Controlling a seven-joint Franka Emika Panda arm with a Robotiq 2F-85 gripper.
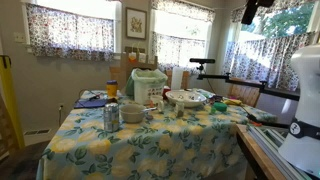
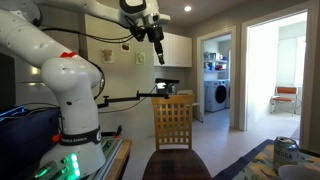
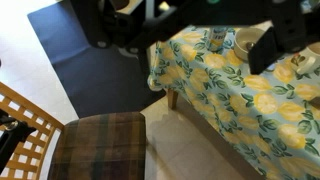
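High above the room hangs my gripper, away from the table; exterior view 2 shows the same gripper pointing down in empty air. In the wrist view the gripper is open, its dark fingers spread wide with nothing between them. A silver can stands on the table near its left end, beside a pale bowl. Behind them is a white basket lined with green cloth. An orange-lidded jar stands to the left, and a white tray lies farther right.
A lemon-patterned cloth covers the table, whose front stretch is clear. A wooden chair with a dark plaid seat stands beside the table. Several small items crowd the table's right part. A black mat lies on the floor.
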